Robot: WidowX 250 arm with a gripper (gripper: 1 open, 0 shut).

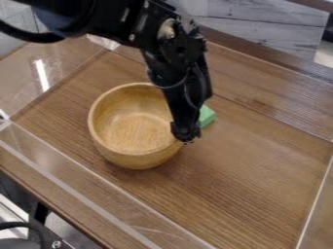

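My black gripper (185, 123) hangs over the right rim of a round, light wooden bowl (124, 122), its fingers open and pointing down. The bowl stands empty on the wooden table (235, 185). A green block (207, 117) lies just right of the bowl, partly hidden behind my gripper.
The table is clear to the right and in front. A pale wall stands at the back, and a small clear object sits at the far back left. Dark cables show at the lower left edge.
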